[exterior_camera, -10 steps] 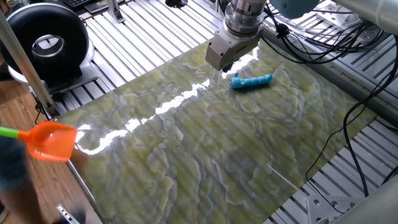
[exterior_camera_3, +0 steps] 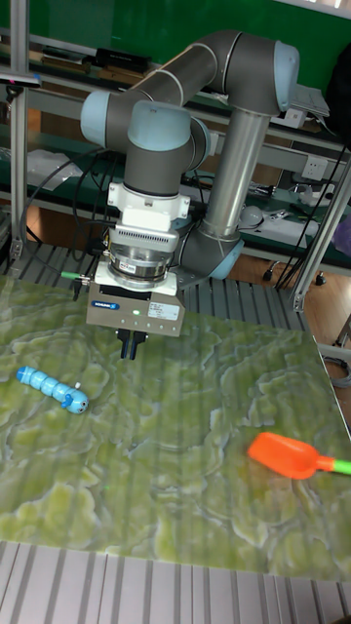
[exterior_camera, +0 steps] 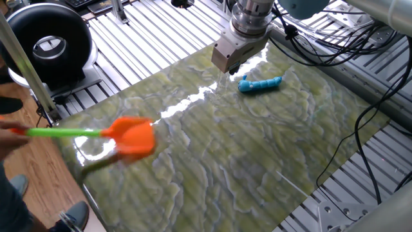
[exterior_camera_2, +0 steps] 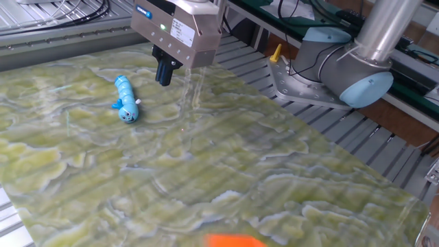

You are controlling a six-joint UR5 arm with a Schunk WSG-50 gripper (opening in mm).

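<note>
A blue segmented caterpillar toy [exterior_camera: 260, 84] lies on the green marbled tabletop, its face end turned toward the table's interior in exterior view 2. My gripper [exterior_camera_2: 164, 77] hangs above the table beside the toy, clear of it. Its two dark fingers [exterior_camera_3: 132, 344] point down close together, shut, and nothing shows between them. An orange shovel [exterior_camera: 133, 136] with a green handle is held by a person's hand over the table at the left of exterior view 1. Only the edge of its orange blade [exterior_camera_2: 234, 241] enters exterior view 2.
The marbled tabletop [exterior_camera: 212, 167] is otherwise bare, with wide free room in the middle and front. Loose black cables [exterior_camera: 360, 122] hang at the right side of exterior view 1. A black ring-shaped object [exterior_camera: 71, 26] stands off the table's left corner.
The person's hand has brought the orange shovel rightward from the left edge to over the tabletop. My arm and the caterpillar toy have stayed in place.
</note>
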